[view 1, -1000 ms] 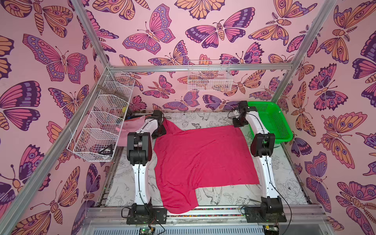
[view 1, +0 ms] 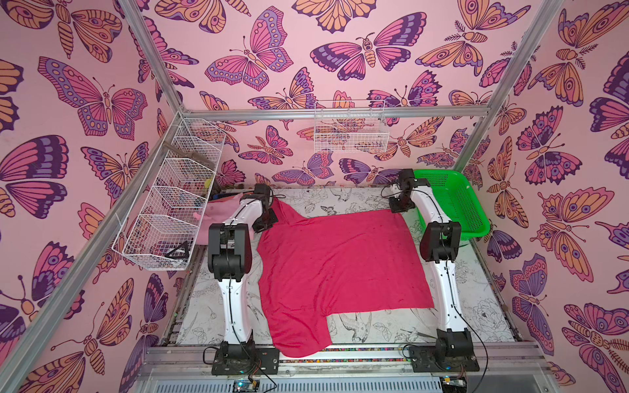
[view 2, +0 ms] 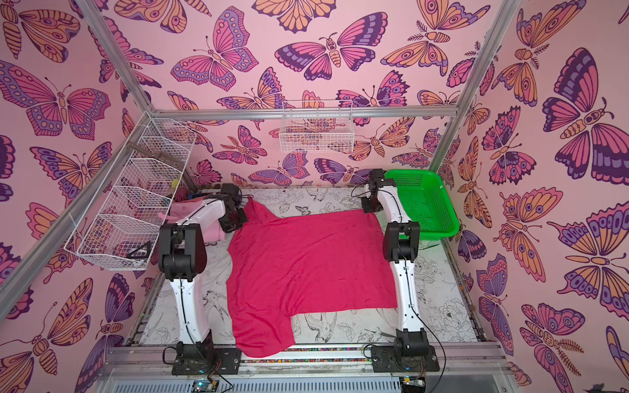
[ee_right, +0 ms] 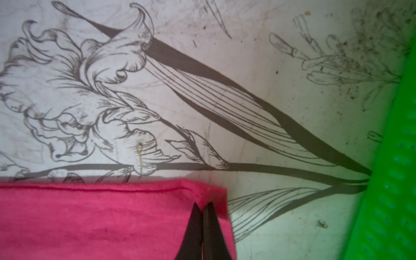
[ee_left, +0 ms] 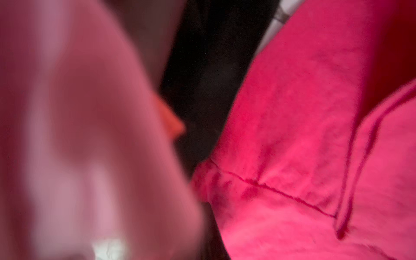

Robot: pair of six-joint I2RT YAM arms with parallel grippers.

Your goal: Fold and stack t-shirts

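A dark pink t-shirt (view 1: 347,262) lies spread on the floral table, one sleeve toward the front left. My left gripper (view 1: 265,226) is down at its far-left sleeve, beside lighter pink cloth (view 1: 222,213); up close in the left wrist view, cloth fills the frame and the fingertips are hidden. My right gripper is shut at the shirt's far-right corner, its tips on a small pucker of the fabric; whether cloth is between them is unclear.
A green basket (view 1: 475,203) stands at the back right, close by my right gripper. Wire baskets (view 1: 160,229) hang along the left, another on the back rail. Narrow strips of bare table border the shirt.
My left arm has shifted slightly leftward at the elbow, its gripper staying by the far-left sleeve. The right arm and the shirt look unchanged.
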